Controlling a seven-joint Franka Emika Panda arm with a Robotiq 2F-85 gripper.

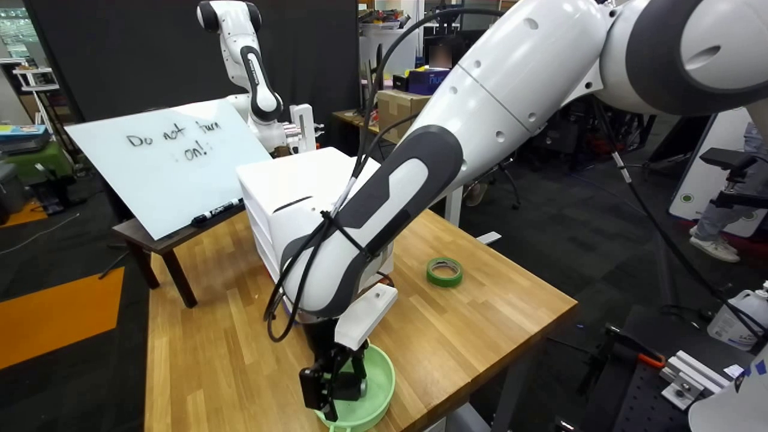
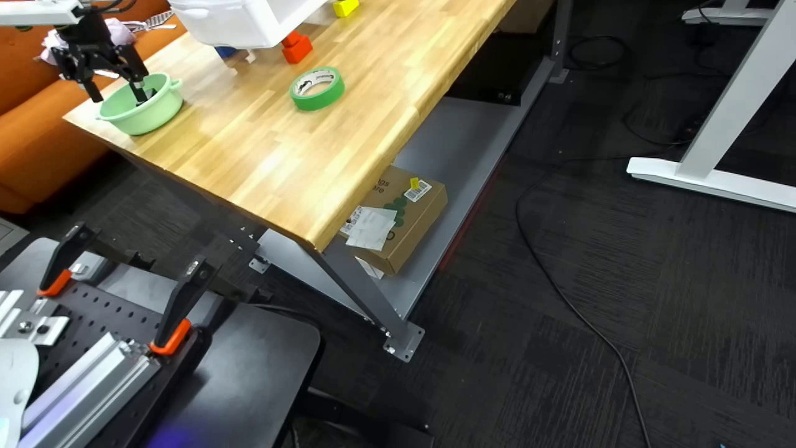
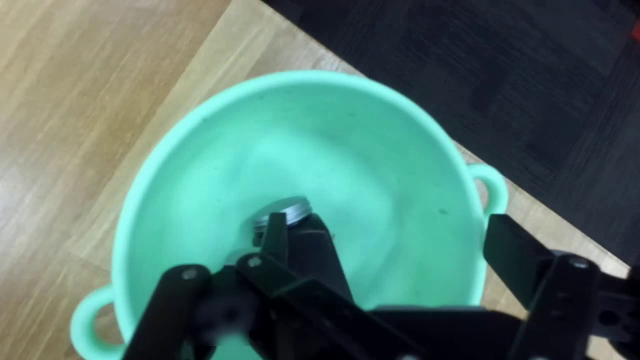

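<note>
A light green bowl with two loop handles stands at the table's corner. Inside it lies a black object with a ribbed silver cap, tipped on its side. My gripper is open above the bowl, its fingers wide apart. In the wrist view the left fingertip overlaps the black object close to the cap; whether they touch cannot be told. The right fingertip is over the bowl's right rim. My wrist parts hide the object's lower end.
Green tape lies on the open tabletop. Red blocks, a yellow block and a white drawer unit are farther back. The table edge runs close beside the bowl. A lettered whiteboard stands behind.
</note>
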